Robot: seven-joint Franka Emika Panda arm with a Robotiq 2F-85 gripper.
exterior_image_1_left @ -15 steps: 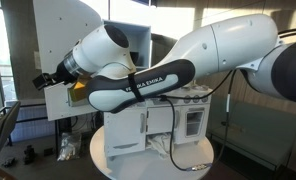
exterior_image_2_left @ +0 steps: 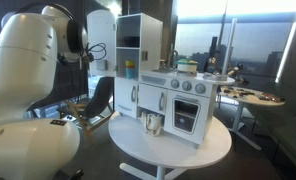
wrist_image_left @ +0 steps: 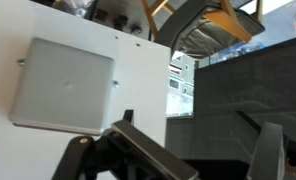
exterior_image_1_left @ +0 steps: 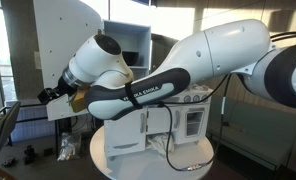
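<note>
My gripper stands open with nothing between its fingers. In the wrist view a white panel (wrist_image_left: 58, 150) with a greyish-white square piece (wrist_image_left: 64, 86) fixed on it lies in front of the left finger. A gap separates the panel's edge from the dark surface on the right. From the first exterior view, the gripper (exterior_image_1_left: 50, 96) is beside the tall white door panel (exterior_image_1_left: 63, 40) at the left; whether they touch cannot be told. The white toy kitchen (exterior_image_2_left: 173, 100) stands on a round table, with a pale cloth bag (exterior_image_2_left: 152, 124) in its lower opening.
The round white table (exterior_image_2_left: 213, 150) has some bare room around the kitchen. A green pot (exterior_image_2_left: 187, 66) sits on the stovetop, and a blue cup (exterior_image_2_left: 130, 70) stands on a shelf. Chairs (wrist_image_left: 213, 32) and another table (exterior_image_2_left: 253, 97) are nearby. A cable hangs from my arm.
My gripper and wrist have come down somewhat beside the door panel, and the forearm has lowered with them. The kitchen has not visibly moved.
</note>
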